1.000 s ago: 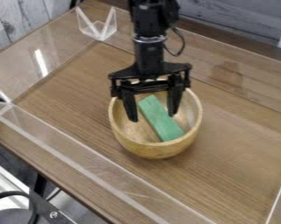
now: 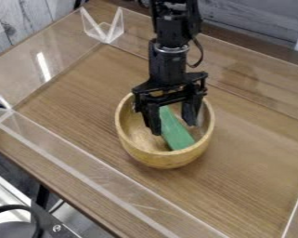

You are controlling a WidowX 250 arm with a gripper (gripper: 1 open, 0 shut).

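My black gripper [image 2: 170, 110] hangs from the top centre of the view, low over a tan round bowl [image 2: 163, 154], its fingers spread open at the bowl's rim and inside it. A green object [image 2: 177, 135] lies in the bowl, partly under the gripper. Whether the fingers touch it is not clear from this view.
Wooden table [image 2: 64, 112] around the bowl is mostly clear. A clear plastic piece [image 2: 103, 26] stands at the back left. A black round item with cables [image 2: 21, 223] is at the lower left corner.
The arm has shifted and its wrist looks turned compared with a second ago. The bowl and the green object stay in about the same place.
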